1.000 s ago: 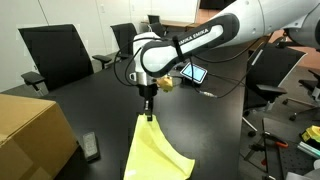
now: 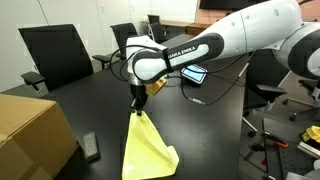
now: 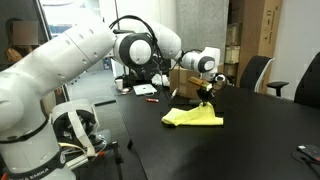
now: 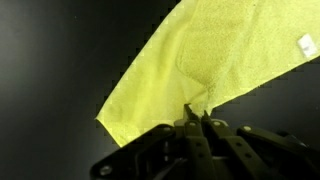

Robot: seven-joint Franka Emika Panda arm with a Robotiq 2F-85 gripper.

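A yellow cloth [image 2: 147, 152] hangs in a peak from my gripper [image 2: 138, 112], its lower part spread on the dark table. In the wrist view the gripper is shut on a pinched fold of the cloth [image 4: 190, 60], with a white tag showing at the right. Exterior view 2 has the cloth [image 3: 195, 117] lying flat toward the left and raised to a point under the gripper [image 3: 206, 101].
On the left stands a cardboard box [image 2: 35, 138], with a dark remote-like object [image 2: 91, 147] beside it. Office chairs [image 2: 60, 62] line the far side. A tablet [image 2: 193, 74] lies farther back. Much of the dark table [image 3: 220, 150] is bare.
My gripper has moved a little to the left and downward in exterior view 1, still on the cloth. The cloth's right corner has drawn in to the left.
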